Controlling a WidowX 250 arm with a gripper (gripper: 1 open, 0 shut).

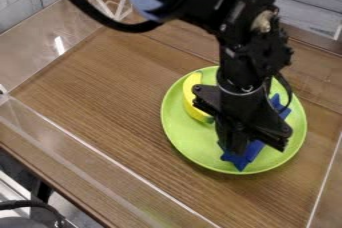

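Note:
A green plate (183, 142) sits on the wooden table at the right. On it lie a yellow banana (194, 92) at the left and a blue object (241, 156), largely covered by the gripper. My black gripper (243, 132) is down over the blue object at the middle of the plate. Its fingertips are hidden behind its body, so I cannot tell whether it holds anything. More blue shows at the plate's right, behind the gripper.
The wooden table (100, 102) is clear to the left of the plate. Clear plastic walls edge the table at left and front, and a pale wooden board stands at the back.

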